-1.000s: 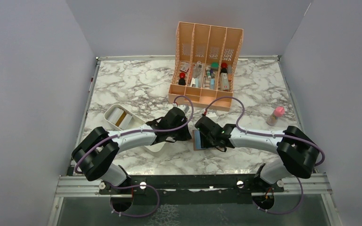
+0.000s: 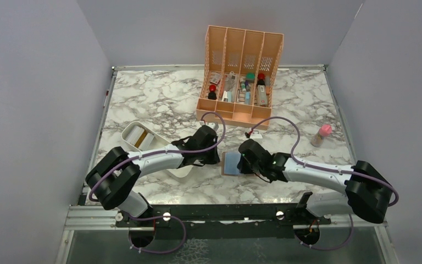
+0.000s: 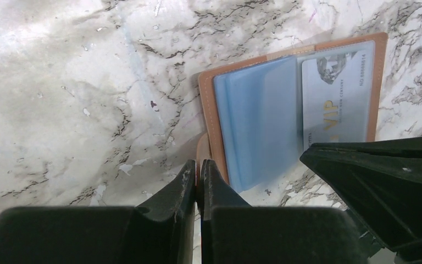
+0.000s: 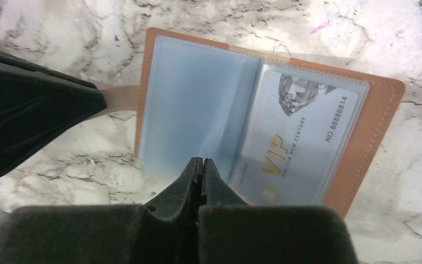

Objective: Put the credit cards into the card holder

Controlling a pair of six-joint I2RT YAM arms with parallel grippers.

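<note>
An open tan card holder (image 4: 378, 126) with clear bluish sleeves lies on the marble table. A silver VIP card (image 3: 332, 99) sits in its right sleeve, while the left sleeve (image 4: 192, 104) shows no card. My left gripper is at the holder's left edge, over the tan strap; its fingertips look close together, and their grip on it is unclear. My right gripper is shut with nothing visible between its fingers, over the lower part of the holder near the spine.
A white tray (image 2: 126, 133) with cards lies at the left, partly under the left arm. A tan compartment organizer (image 2: 233, 113) full of small items stands at the back. A pink-capped bottle (image 2: 321, 135) is at the right. Table space is clear at back left.
My right arm has moved rightward and slightly toward the front, uncovering more of the holder. My right gripper closed over the card holder but didn't catch hold of it. The left arm is almost unchanged.
</note>
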